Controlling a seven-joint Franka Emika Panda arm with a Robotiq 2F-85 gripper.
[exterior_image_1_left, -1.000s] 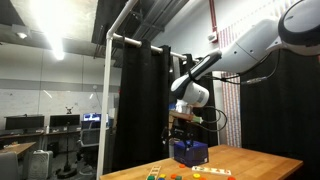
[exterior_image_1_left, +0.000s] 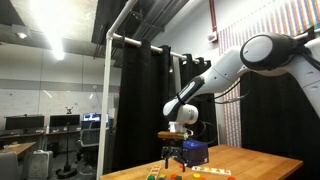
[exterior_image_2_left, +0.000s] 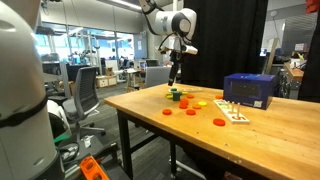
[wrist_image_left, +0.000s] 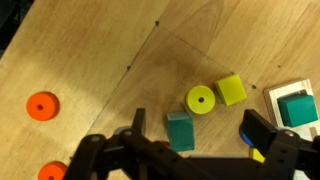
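Observation:
My gripper is open in the wrist view, its dark fingers at the left and right of the lower edge. Below it on the wooden table lies a green block (wrist_image_left: 180, 132), seen between the fingers but nearer the left one. Just above that block stand a yellow round piece (wrist_image_left: 200, 99) and a yellow cube (wrist_image_left: 231, 89). In the second exterior view the gripper (exterior_image_2_left: 174, 78) hangs above the table, clear of the pieces. Nothing shows between its fingers there.
Orange discs (wrist_image_left: 43, 106) lie at the left of the wrist view. A pale wooden board (wrist_image_left: 297, 99) with a green block on it sits at the right. The blue box (exterior_image_2_left: 252, 90) stands on the table beyond the pegged board (exterior_image_2_left: 231, 112). Red discs lie scattered on the near table.
In exterior view 1, the arm has come lower and the gripper has swung left, now in front of the blue box's left side. The table pieces look unmoved.

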